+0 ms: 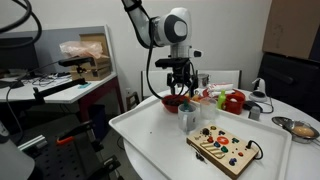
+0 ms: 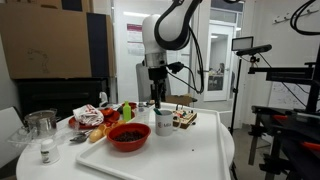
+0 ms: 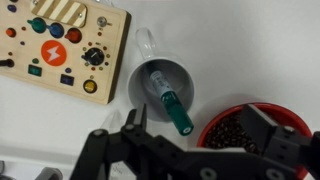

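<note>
A light grey mug [image 1: 187, 119] stands upright on the white tray, beside the red bowl. A green-capped marker [image 3: 171, 103] leans inside the mug [image 3: 139, 92], its cap end over the rim in the wrist view. My gripper is open above the mug and bowl, its dark fingers spread wide with nothing between them. The red bowl [image 3: 212, 126] holds dark beans [image 3: 228, 134] and lies to the mug's right in the wrist view, partly hidden by the gripper.
A wooden board [image 1: 222, 145] with knobs and switches lies on the tray [image 1: 150, 135] close to the mug. Behind are several jars and items, among them a red container [image 1: 235, 102]. A metal pan [image 1: 298, 128] sits at the far right. The tray's near left part is clear.
</note>
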